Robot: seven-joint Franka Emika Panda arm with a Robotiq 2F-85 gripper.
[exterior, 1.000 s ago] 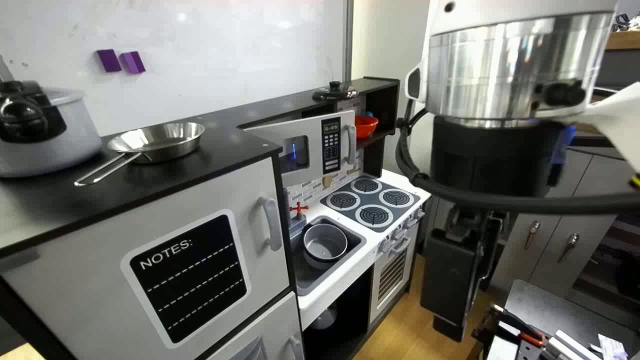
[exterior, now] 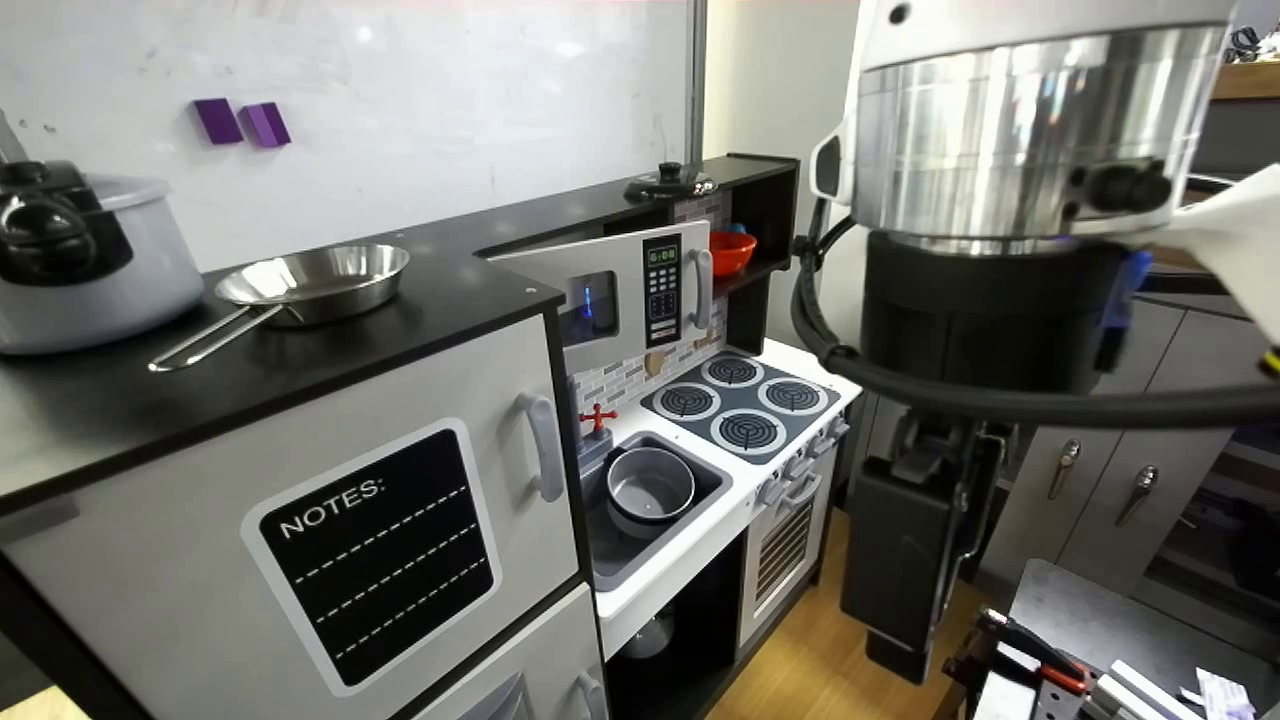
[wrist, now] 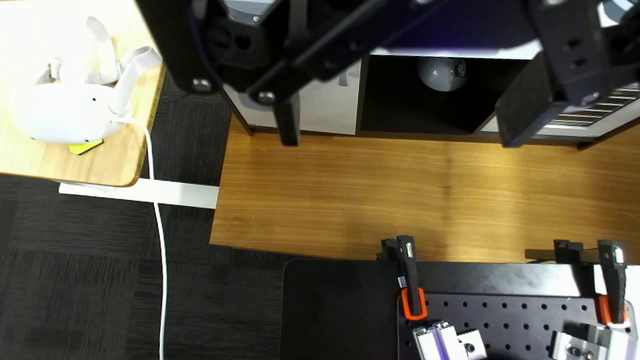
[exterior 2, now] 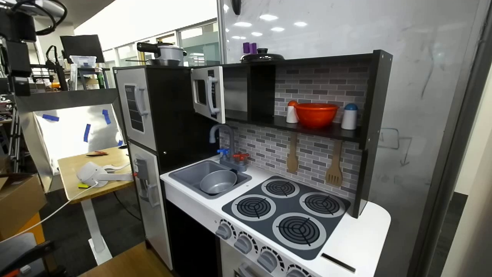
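Observation:
My gripper stands open in the wrist view, its two fingers wide apart over bare wooden floor with nothing between them. In exterior view 1 it hangs at the right, pointing down, clear of the toy kitchen. A grey pot [exterior 2: 218,181] sits in the sink [exterior 2: 182,175]. The stove top [exterior 2: 289,217] bears no cookware. On the tall cabinet rest a steel pan [exterior: 318,286] and a pressure cooker [exterior: 102,264]. The microwave door [exterior: 607,294] is swung outward. An orange bowl [exterior 2: 316,115] occupies the shelf between two shakers.
A black lid [exterior 2: 263,55] lies on the top ledge. Two wooden utensils, a spoon [exterior 2: 293,154] and a slotted spatula [exterior 2: 334,171], hang on the tiled wall. Another round vessel [wrist: 441,73] is in the open space under the sink. Clamps [wrist: 410,276] hold a perforated plate on the robot's table.

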